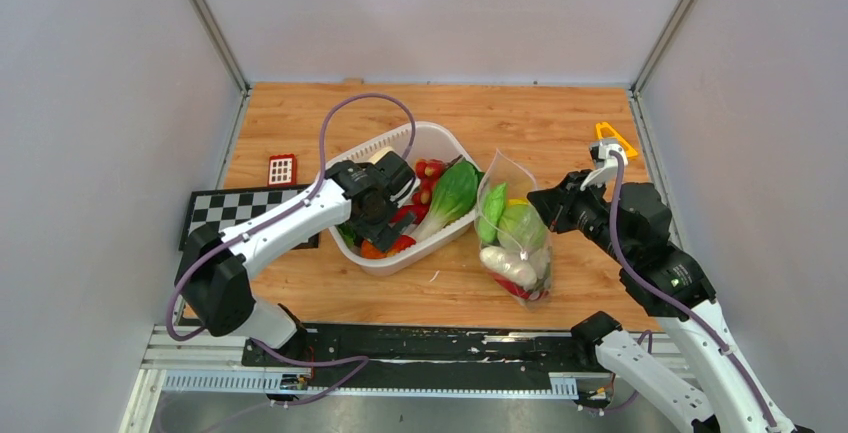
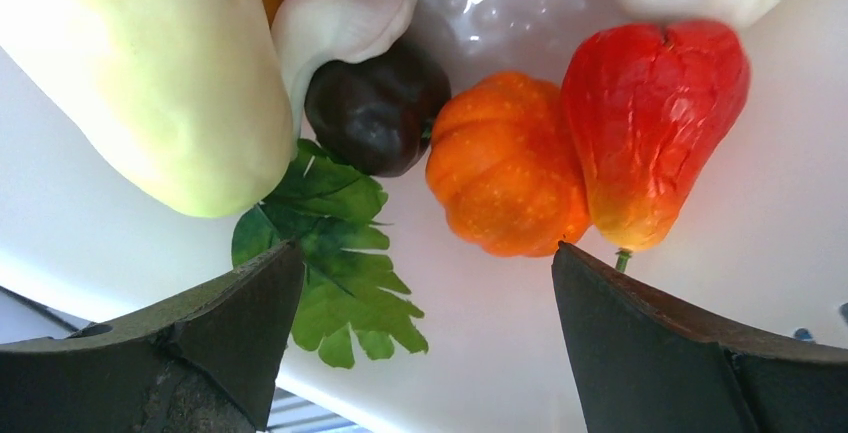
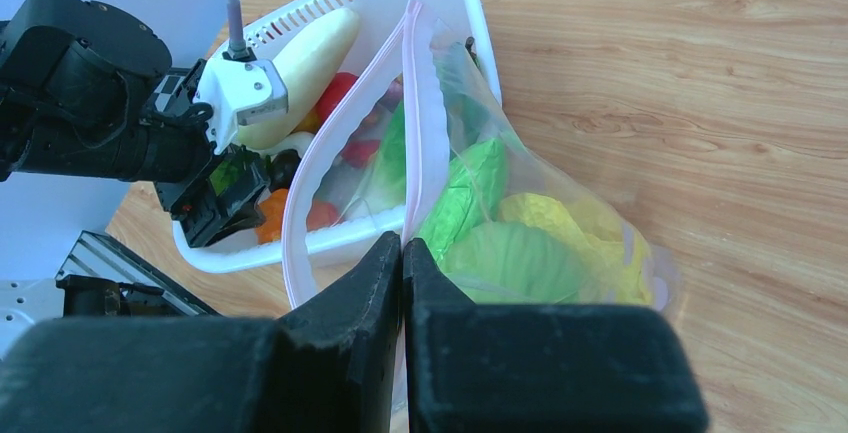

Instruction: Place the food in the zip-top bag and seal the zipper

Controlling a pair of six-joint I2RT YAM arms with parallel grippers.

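The clear zip bag (image 1: 515, 263) holds green, yellow, white and red food. My right gripper is shut at the bag's zipper rim (image 3: 425, 143), which stands loose with the two strips apart above it. My left gripper is open over the white basket (image 1: 440, 243), nothing between its fingers. Beneath it lie an orange pumpkin (image 2: 505, 168), a red pepper (image 2: 655, 118), a dark round vegetable (image 2: 372, 108), a green leaf (image 2: 350, 303) and a long pale vegetable (image 2: 170, 73).
A checkered board (image 1: 225, 210) and a red-white block (image 1: 282, 169) lie left of the basket. A yellow object (image 1: 615, 136) sits at the back right. The wooden table (image 1: 480, 103) is clear behind the basket.
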